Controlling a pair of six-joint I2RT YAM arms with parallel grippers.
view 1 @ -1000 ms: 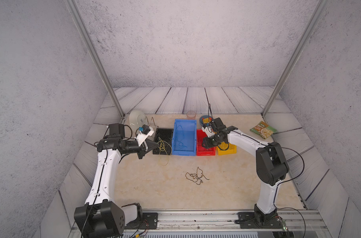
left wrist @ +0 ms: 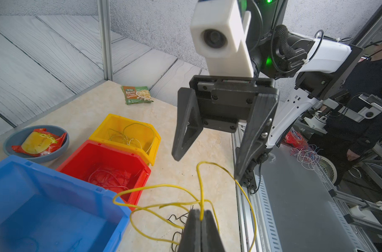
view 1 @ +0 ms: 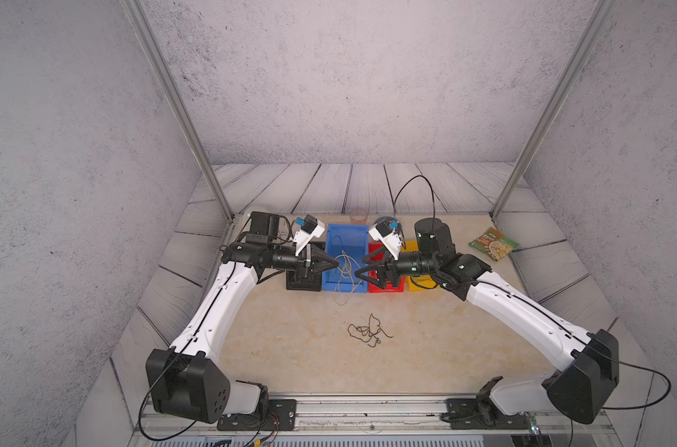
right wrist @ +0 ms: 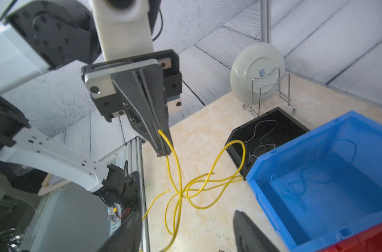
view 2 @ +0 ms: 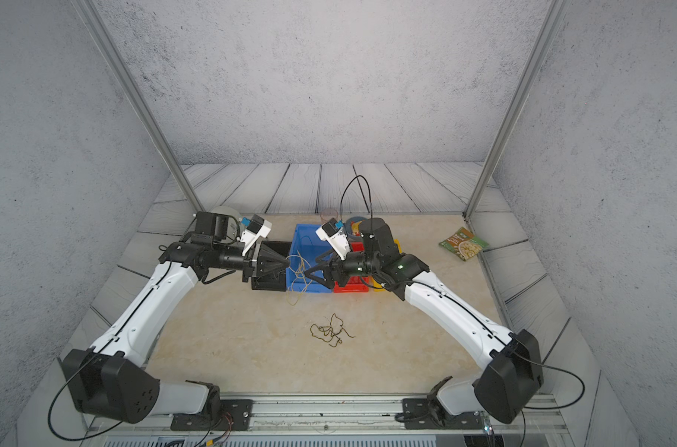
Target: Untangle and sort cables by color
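My left gripper (view 1: 337, 263) is shut on a looped yellow cable (right wrist: 179, 184), which dangles from its fingertips over the front of the blue bin (view 1: 346, 289). Facing it, my right gripper (view 1: 358, 266) stands open, its fingers spread on either side with the cable's loops close in front but not gripped. A dark cable (view 1: 368, 331) lies loosely tangled on the table nearer the front. Bluish cables (right wrist: 300, 182) rest in the blue bin. The black bin (right wrist: 266, 134) holds dark and grey cables, the red bin (left wrist: 102, 166) reddish ones, the yellow bin (left wrist: 128, 130) yellow ones.
Behind the bins are a bowl (left wrist: 35, 142) with packets and a plate (right wrist: 258, 71) in a wire rack. A green food packet (view 1: 493, 243) lies at the back right. The table's front is clear around the dark cable.
My left gripper has carried the yellow cable rightward from over the black bin to the blue one. My right arm has swung round, its gripper now facing left and spread.
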